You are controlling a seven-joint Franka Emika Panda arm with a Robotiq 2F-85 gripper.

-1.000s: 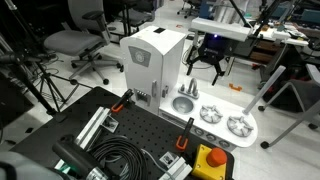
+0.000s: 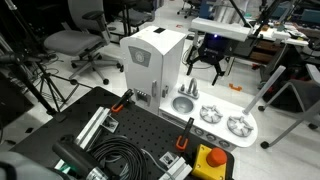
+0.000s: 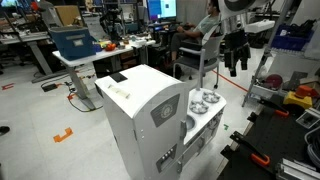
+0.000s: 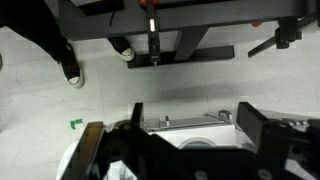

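Note:
High above the far side of a white toy kitchen counter point(image 2: 226, 100), my gripper point(image 2: 206, 69) hangs from the arm with its fingers spread. Near the bottom of the wrist view the gripper is open, with the counter's edge, its white top and part of the round sink showing between its fingertips. The counter carries a grey sink point(image 2: 183, 104), a faucet point(image 2: 193, 87) and two round burners, one of them point(image 2: 239, 126) at the right. A tall white toy cabinet point(image 3: 150, 115) stands upright at the counter's end, its door seemingly shut.
On the black table are clamps with orange handles, one point(image 2: 185, 136) near the counter, a coiled black cable point(image 2: 118, 158) and a yellow box with a red button point(image 2: 216, 157). Office chairs point(image 2: 75, 40) stand behind. Open floor lies beyond the counter.

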